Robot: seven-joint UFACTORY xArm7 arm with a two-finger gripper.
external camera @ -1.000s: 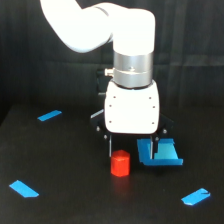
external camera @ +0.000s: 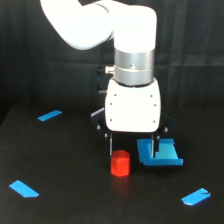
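A small red block (external camera: 120,163) stands on the dark table near the middle of the camera view. Above and behind it hangs my white gripper (external camera: 133,149), pointing down. Its two dark, thin fingers are spread wide, so it is open, with nothing seen held. The left finger (external camera: 111,145) comes down close to the red block's upper left in the picture; whether they touch I cannot tell. To the right of the block lies a blue, tray-like object (external camera: 168,160), partly hidden by the hand and right finger.
Strips of blue tape lie on the table at the back left (external camera: 50,115), front left (external camera: 23,189) and front right (external camera: 196,197). Bare dark table spreads to the left and in front. A dark curtain (external camera: 30,60) hangs behind.
The arm and hand have shifted very slightly, a touch to the right and up in the picture. The red block and blue object look unmoved.
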